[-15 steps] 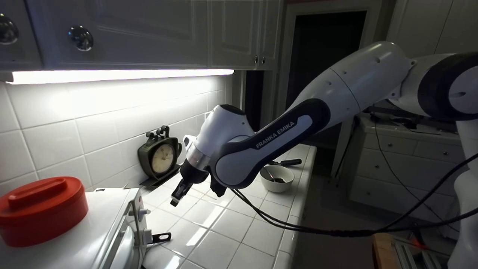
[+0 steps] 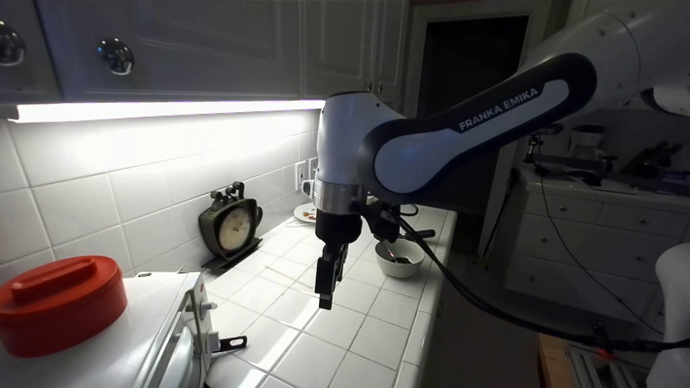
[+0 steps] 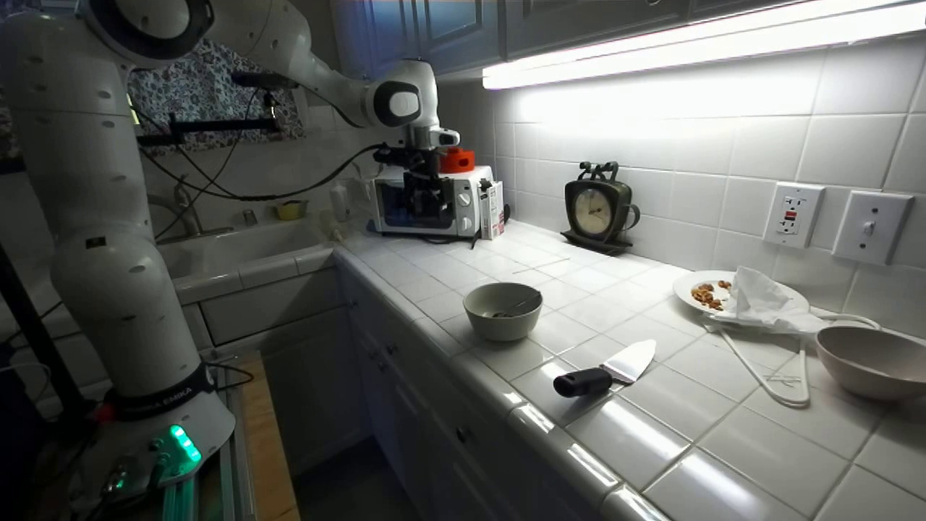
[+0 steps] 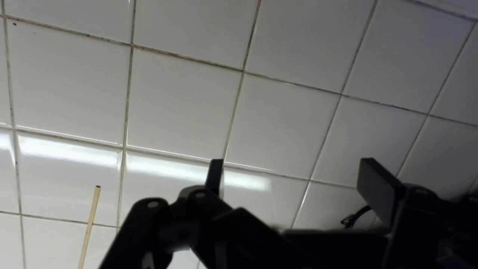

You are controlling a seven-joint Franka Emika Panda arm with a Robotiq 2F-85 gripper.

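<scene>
My gripper (image 2: 326,294) points down over the white tiled counter (image 2: 310,343), with the bowl (image 2: 400,258) behind it and to its right. In the wrist view the gripper has its two dark fingers well apart. Only bare tile shows between them. Exterior view 2 has the gripper (image 3: 430,207) small and dark in front of the toaster oven (image 3: 466,208). A pale bowl (image 3: 501,323) with a utensil in it stands near the counter edge. Close by lies a black-handled spatula (image 3: 583,382).
A red lidded pot (image 2: 64,304) sits on the oven. By the wall stand a clock (image 2: 233,229) and a plate with food bits (image 3: 694,299). At the right are tongs (image 3: 786,395) and another bowl (image 3: 877,360). A thin stick (image 4: 89,224) lies left of the fingers.
In exterior view 1 the arm has swung right, away from the oven. The gripper has turned from a slant to pointing nearly straight down. The pot, clock and bowl have not moved.
</scene>
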